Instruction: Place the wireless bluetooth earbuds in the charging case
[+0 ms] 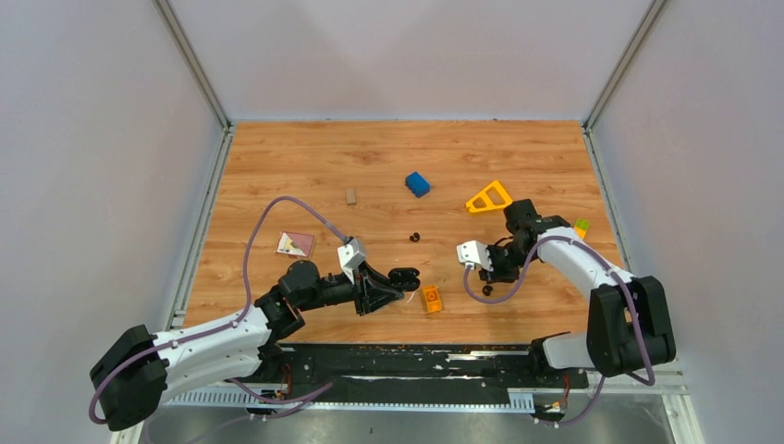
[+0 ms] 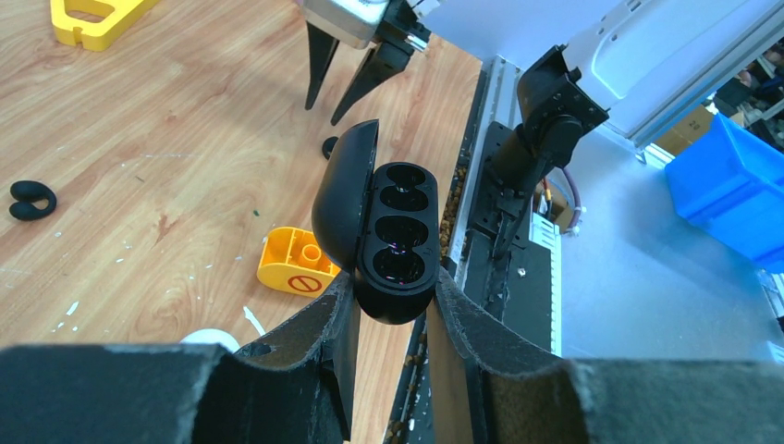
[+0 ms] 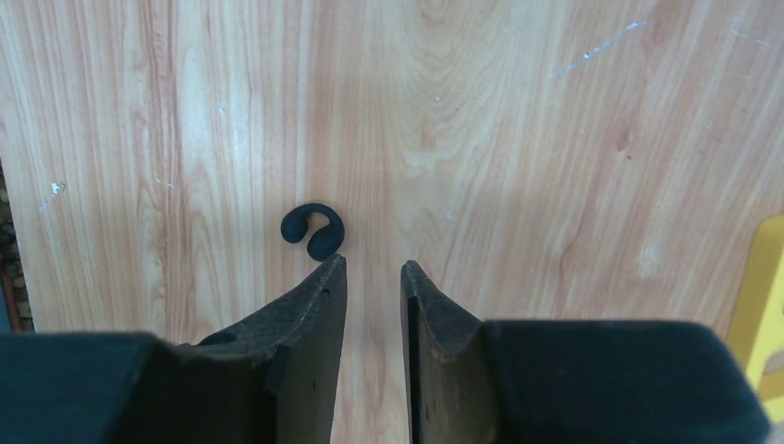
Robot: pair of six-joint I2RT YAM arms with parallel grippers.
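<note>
The open black charging case (image 2: 388, 240) is held upright by my left gripper (image 1: 393, 287), shut on it; its earbud wells look empty in the left wrist view. One black earbud (image 3: 324, 236) lies on the wood just beyond the fingertips of my right gripper, which is part open above the table with nothing seen between its fingers. A second earbud (image 1: 414, 237) lies near the middle of the table, above the case in the top view.
An orange brick (image 1: 432, 299) lies beside the case. A yellow triangle (image 1: 490, 199), blue brick (image 1: 417, 184), green-yellow brick (image 1: 581, 228), small wooden block (image 1: 350, 196) and card (image 1: 294, 243) are spread around. The back of the table is mostly clear.
</note>
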